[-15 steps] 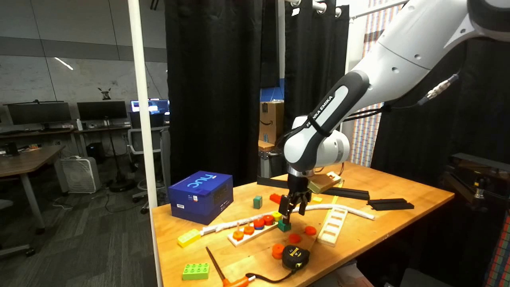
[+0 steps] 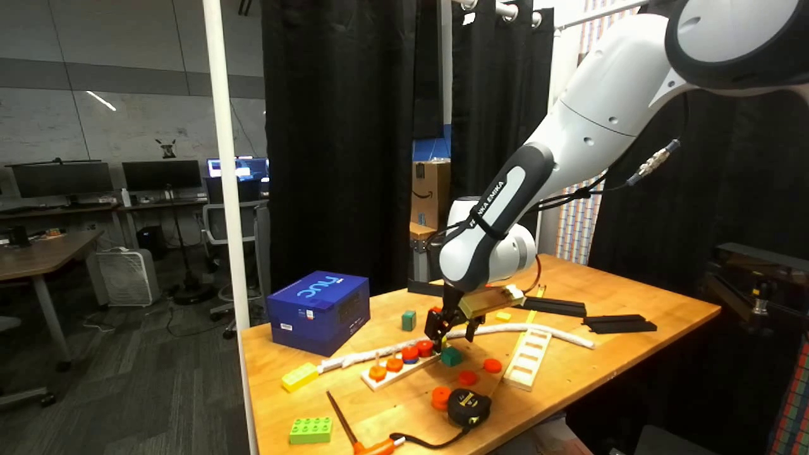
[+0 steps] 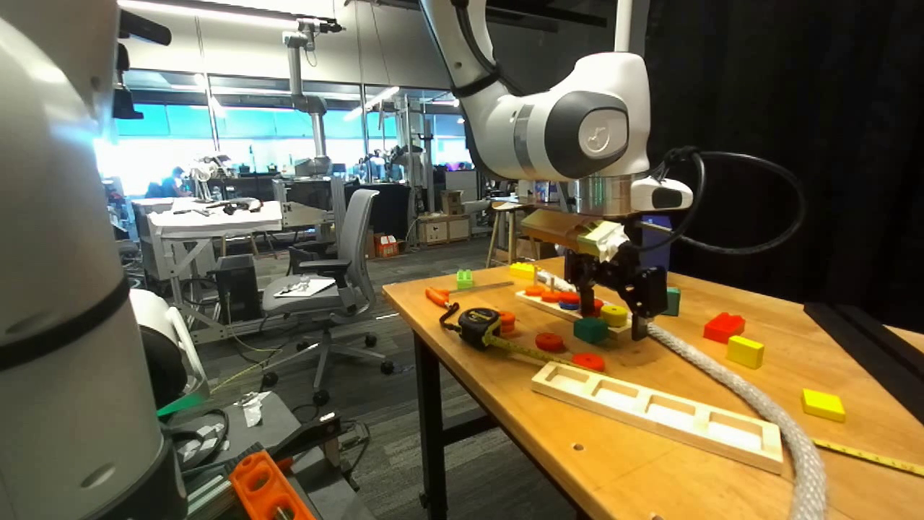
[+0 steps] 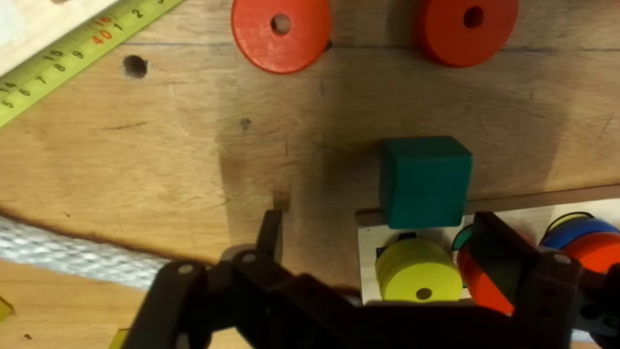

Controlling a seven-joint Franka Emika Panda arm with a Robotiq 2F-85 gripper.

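My gripper stands open over the end of a pale peg board (image 2: pixel 387 380), with nothing held between its fingers. A dark green block (image 4: pixel 428 189) rests at the board's edge, a little ahead of the fingertips in the wrist view. On the board's end peg sits a yellow ring (image 4: pixel 419 273), between the two fingers as seen from the wrist. The right finger (image 4: pixel 494 250) partly covers a red ring (image 4: pixel 483 285) beside it. Farther along are blue and red rings and orange rings (image 2: pixel 394 364). Whether a finger touches anything cannot be told.
Loose red discs (image 4: pixel 281 32), a tape measure (image 2: pixel 468 408) and a wooden frame (image 3: pixel 658 412) lie on the near side. White rope (image 3: pixel 736 381) runs behind the board. Yellow blocks (image 3: pixel 745 351), a red block (image 3: pixel 724 326) and a blue box (image 2: pixel 318 311) stand around.
In exterior view 1 the arm and gripper have shifted left, from beside the green block to over the board's end. The gripper has turned somewhat. The table objects look unmoved.
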